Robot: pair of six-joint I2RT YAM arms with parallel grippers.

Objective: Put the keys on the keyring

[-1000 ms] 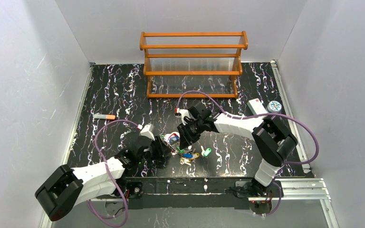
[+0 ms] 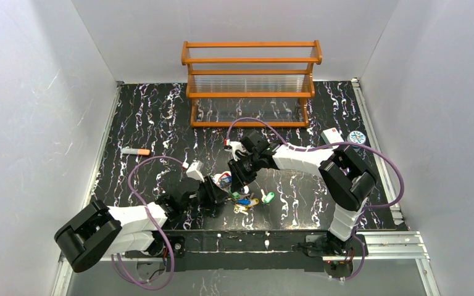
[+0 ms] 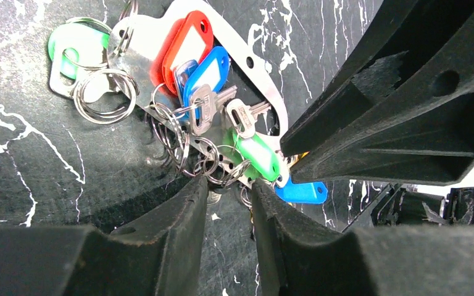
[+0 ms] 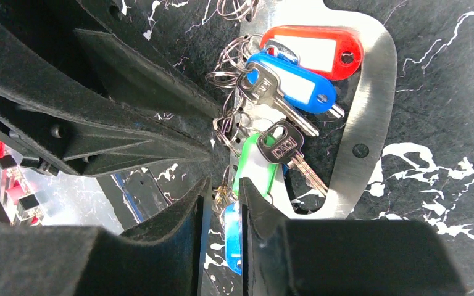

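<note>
The silver metal keyring (image 4: 370, 132) bears red, blue and green tags, keys and several split rings in the middle of the work area. In the left wrist view, my left gripper is partly open, its fingertips apart at the split rings (image 3: 222, 176) along the keyring's straight edge. My right gripper is closed down at the lower end of the keyring, near the green tag (image 4: 256, 163), apparently pinching that end; its exact contact is hidden. A dark key (image 4: 281, 145) hangs by the green tag. The blue tag (image 4: 293, 83) overlaps the red tag (image 4: 345, 55).
Loose tagged keys, one with a green tag (image 2: 268, 197), lie just in front of the grippers. A wooden rack (image 2: 253, 95) stands at the back. An orange-and-white object (image 2: 136, 151) is at left; a white box (image 2: 331, 136) and round container (image 2: 357, 137) are at right.
Over the last second, my left gripper has shifted slightly right, toward the keyring and the right gripper. The right gripper has moved slightly left, its arm shifting with it. The loose keys look unmoved.
</note>
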